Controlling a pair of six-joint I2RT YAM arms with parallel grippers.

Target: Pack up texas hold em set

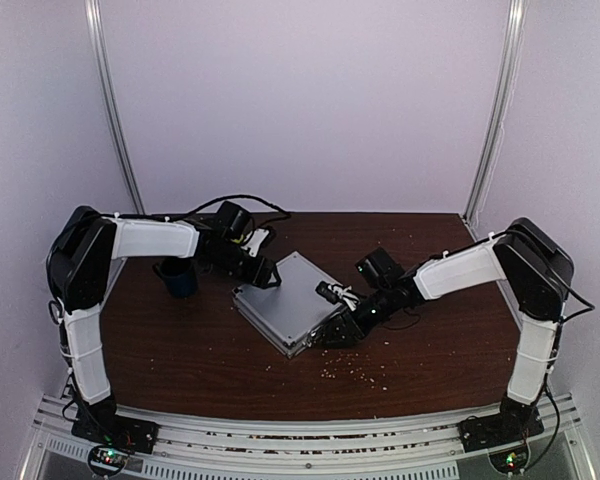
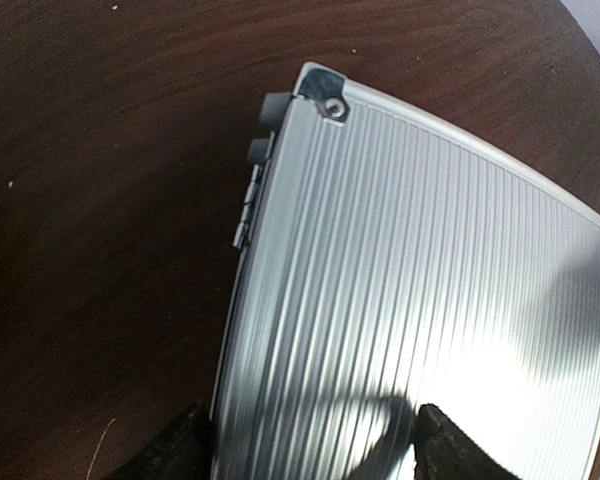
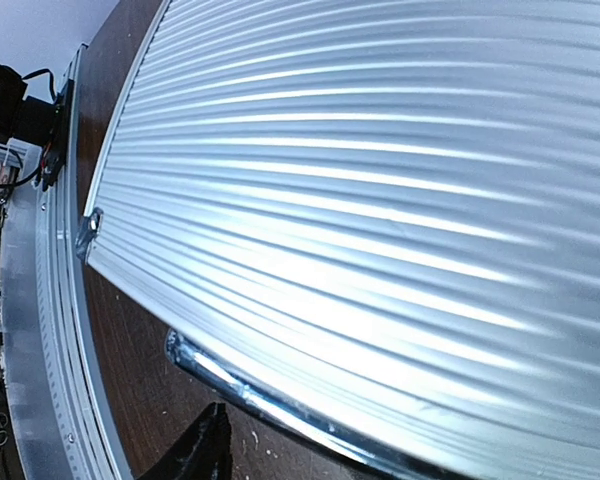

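Note:
A closed silver case (image 1: 292, 297) with a ribbed lid lies skewed on the table between my arms. At its far left edge is my left gripper (image 1: 268, 281); in the left wrist view its fingers (image 2: 448, 448) stand apart over the lid's edge. My right gripper (image 1: 320, 334) is at the front right side, where the case's handle (image 3: 270, 405) shows in the right wrist view. One right finger (image 3: 206, 447) is visible beside the handle; the other is hidden. Hinges (image 2: 248, 205) line one side of the case.
A dark blue mug (image 1: 180, 279) stands to the left, close under my left arm. Small pale crumbs (image 1: 355, 370) are scattered on the brown table (image 1: 210, 370) in front of the case. The table's far right is clear.

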